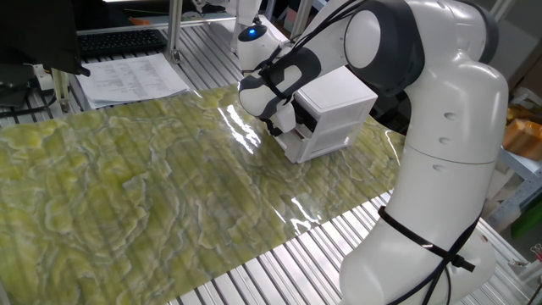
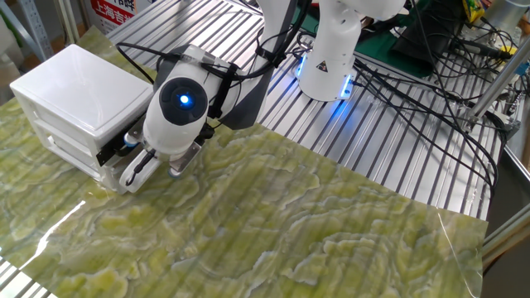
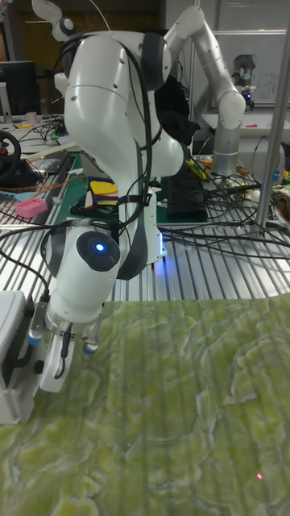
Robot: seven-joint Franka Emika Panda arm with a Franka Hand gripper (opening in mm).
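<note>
A white drawer cabinet (image 2: 87, 89) stands upright on the green marbled mat. Close against its front hangs my gripper (image 2: 147, 161), pointing down. In the third exterior view only a strip of the cabinet (image 3: 10, 357) shows at the left edge, with the gripper (image 3: 62, 348) right beside it. Low on the cabinet's front, a white part (image 1: 294, 151) juts out a little under the hand; how far any drawer is pulled out is hard to tell. The fingertips stand apart, so the gripper is open.
The green mat (image 2: 273, 223) is bare away from the cabinet. Papers (image 1: 131, 80) and a keyboard (image 1: 121, 41) lie beyond it in the first exterior view. Loose black cables (image 2: 431, 124) run across the slatted metal table near my own arm's base (image 2: 325, 79).
</note>
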